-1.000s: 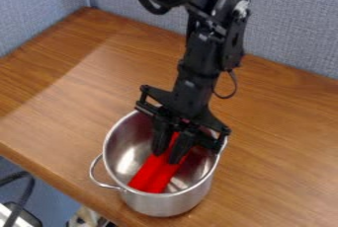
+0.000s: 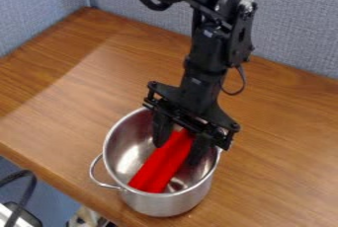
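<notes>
A steel pot (image 2: 183,199) with a wire handle at its left sits near the front of the wooden table. Inside it lies a long red object (image 2: 160,167), tilted from lower left to upper right. The black gripper (image 2: 183,134) is lowered over the pot, its fingers around the upper end of the red object. Whether they grip it is hidden and cannot be told.
The wooden table (image 2: 73,83) is clear to the left, right and back. Grey textured walls stand behind it. A dark cable lies at the lower left corner.
The gripper and arm have shifted slightly over the pot since a second ago. The red object and pot look nearly the same.
</notes>
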